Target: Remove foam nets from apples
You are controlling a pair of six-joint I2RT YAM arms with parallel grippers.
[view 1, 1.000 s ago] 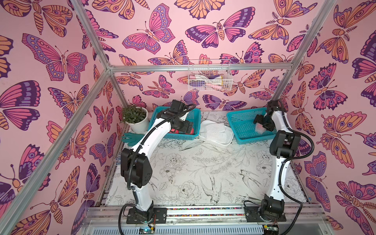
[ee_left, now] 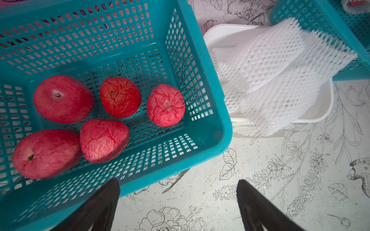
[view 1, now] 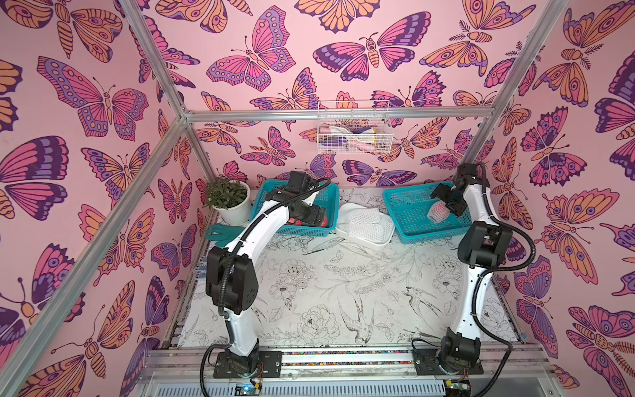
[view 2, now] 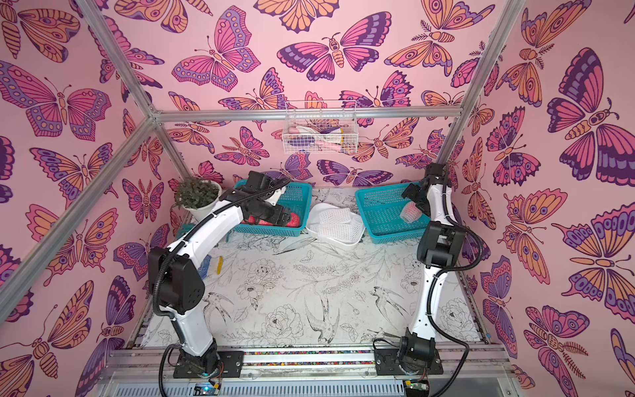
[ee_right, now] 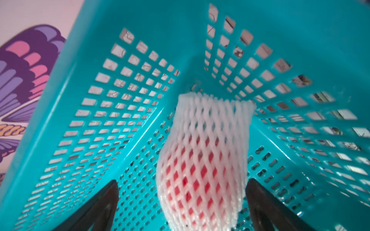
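Observation:
One apple in a white foam net [ee_right: 204, 165] lies in the right teal basket [ee_right: 73, 77], red skin showing through the mesh. My right gripper is open above it, a finger to either side in the right wrist view, apparently not gripping it. Several bare red apples [ee_left: 120, 97] rest in the left teal basket [ee_left: 221, 115]. Over that basket's front edge my left gripper hangs open and empty. Empty foam nets [ee_left: 269, 65] are heaped on a white tray [ee_left: 327, 100] between the baskets, one edge hanging over the tray's rim.
A potted plant [view 1: 229, 198] stands left of the left basket, with a teal object [view 1: 223, 233] in front of it. A wire rack [view 1: 355, 139] hangs on the back wall. The table's front half [view 1: 344, 297] is clear.
My right gripper has lifted and moved back from the netted apple, which now shows more fully in the basket. The left arm has barely moved over the last second.

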